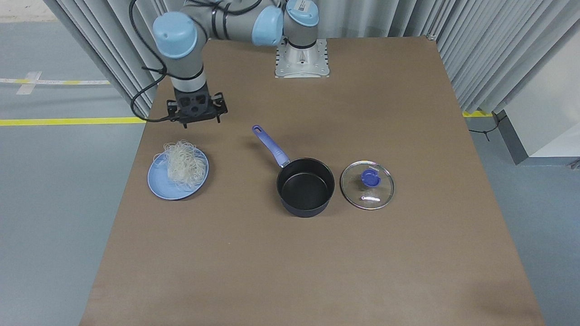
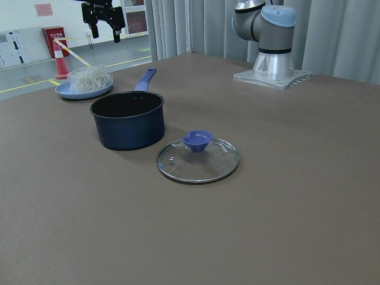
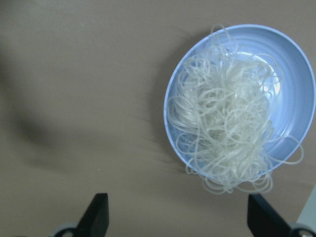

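Observation:
My gripper (image 1: pixel 201 122) hangs open and empty above and behind a light-blue plate (image 1: pixel 160 182), which holds a tangle of translucent noodles (image 1: pixel 185 165); in the wrist view the noodles (image 3: pixel 222 108) spill over the plate's rim. To the plate's right stands an empty dark saucepan (image 1: pixel 305 190) with a blue handle (image 1: pixel 269 142) angled toward the back. A glass lid (image 1: pixel 359 193) with a blue knob (image 1: pixel 370 176) lies flat just right of the pan.
The brown table (image 1: pixel 310 261) is clear in front and at the back right. The robot base (image 1: pixel 302 68) sits at the back edge, with grey curtains behind it. The plate is near the table's left edge.

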